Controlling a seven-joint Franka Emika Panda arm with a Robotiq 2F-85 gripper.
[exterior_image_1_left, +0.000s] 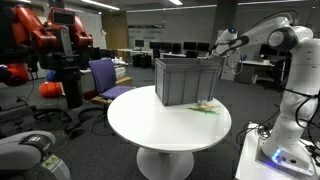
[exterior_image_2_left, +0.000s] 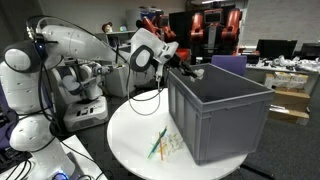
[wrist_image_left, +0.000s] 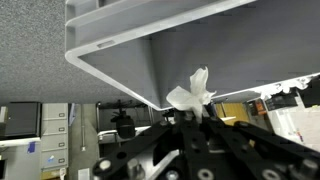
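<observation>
A crumpled white tissue-like piece (wrist_image_left: 190, 98) sticks out from between the black fingers of my gripper, which is shut on it. The large grey bin (exterior_image_2_left: 210, 115) stands on the white table with its open top upward. In the second exterior view my gripper (exterior_image_2_left: 190, 70) is at the bin's rim, with the white piece (exterior_image_2_left: 198, 72) showing near its tip. In the first exterior view the gripper (exterior_image_1_left: 221, 47) appears small above the right end of the bin (exterior_image_1_left: 187, 83). The wrist view looks down past the bin's grey walls (wrist_image_left: 150, 75). The bin's floor is hidden in both exterior views.
Several slim coloured items, one of them green (exterior_image_1_left: 203, 110), lie on the white table (exterior_image_1_left: 150, 125) beside the bin. Most of the tabletop is clear. The bin's tall walls stand close to the arm.
</observation>
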